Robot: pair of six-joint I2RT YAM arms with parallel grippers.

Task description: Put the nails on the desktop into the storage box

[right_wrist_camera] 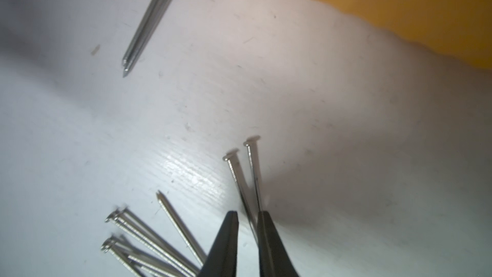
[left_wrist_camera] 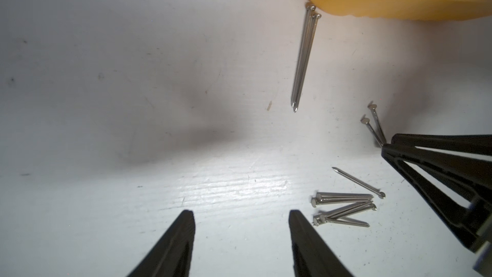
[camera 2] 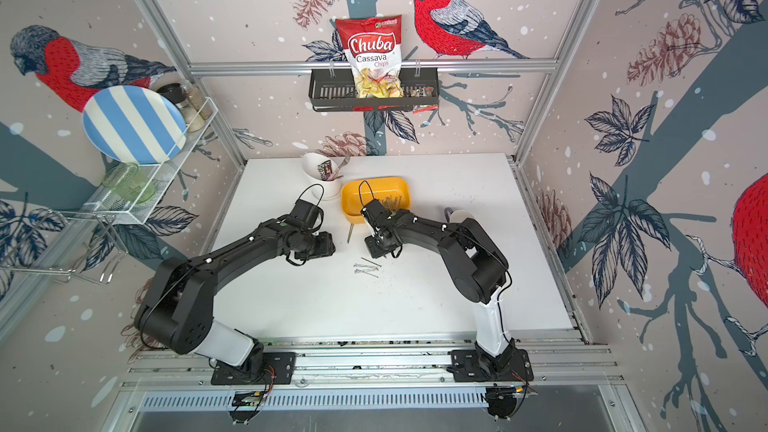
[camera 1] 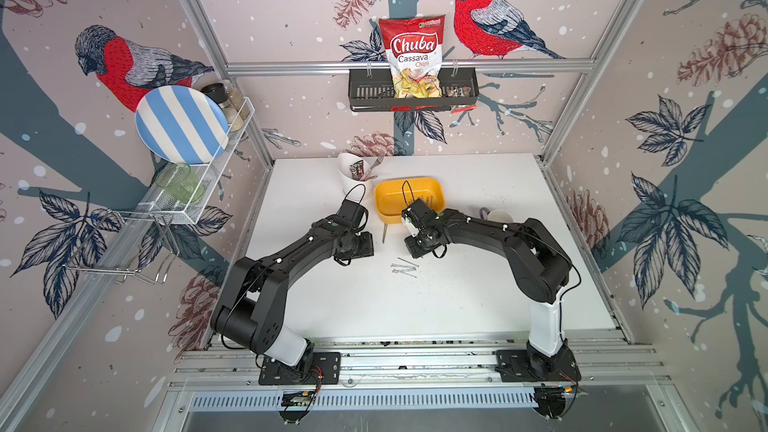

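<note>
The orange storage box (camera 1: 409, 188) stands at the back middle, some nails inside. Long nails (left_wrist_camera: 305, 56) lie just in front of it. Two nails (right_wrist_camera: 235, 177) lie at my right gripper, whose fingertips are partly apart and low over them; whether it grips one is unclear. A group of several nails (left_wrist_camera: 343, 202) lies nearer the front, beside a single nail (left_wrist_camera: 358, 181). My left gripper stands open over bare desktop to the left, nothing between its fingers.
A white container (camera 2: 312, 168) with utensils stands left of the box, and a cup (camera 2: 462, 216) behind the right arm. The front of the desktop (camera 1: 432, 304) is clear. A wire shelf (camera 1: 200, 192) is on the left wall.
</note>
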